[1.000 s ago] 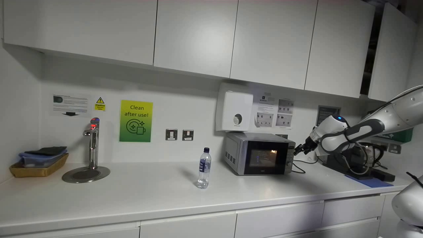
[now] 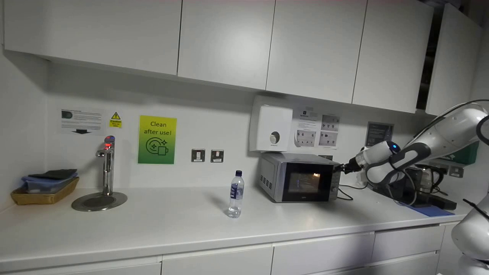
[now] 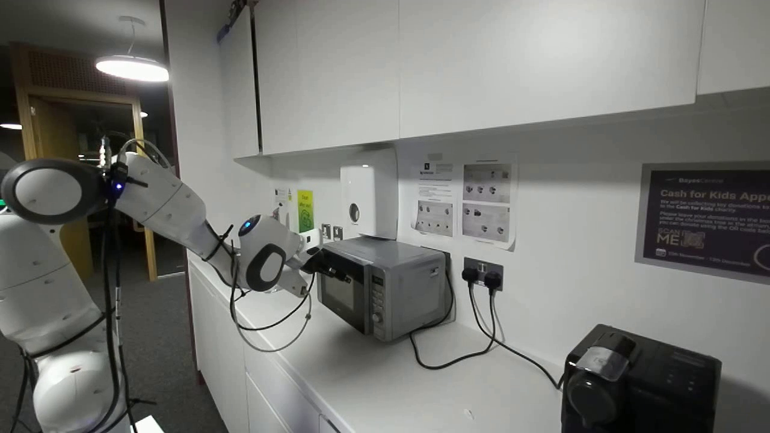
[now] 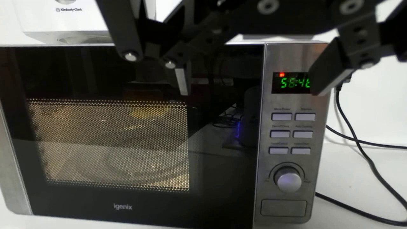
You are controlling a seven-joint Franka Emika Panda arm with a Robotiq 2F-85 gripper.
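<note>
The silver microwave (image 4: 133, 211) stands on the counter with its door shut and its inside lit. In the wrist view its panel carries a green lit display (image 4: 284, 82), several buttons (image 4: 281, 134) and a round knob (image 4: 288, 180). My gripper is open before the front. Its left finger (image 4: 183, 82) overlaps the dark door, while the right finger (image 4: 330, 70) covers the end of the display. Nothing shows between them. From the side, the gripper (image 3: 348, 275) is at the microwave's upper front; I cannot tell whether it touches.
A clear bottle (image 2: 235, 201) stands upright left of the microwave, and a tap (image 2: 108, 169) is farther left. Black cables (image 3: 462, 361) lie on the counter near a black coffee machine (image 3: 642, 382). The counter (image 2: 174, 215) between tap and bottle is bare.
In exterior view 1 the arm has moved left and the gripper is slightly higher, closer to the microwave's panel. The bottle and microwave stand where they were.
</note>
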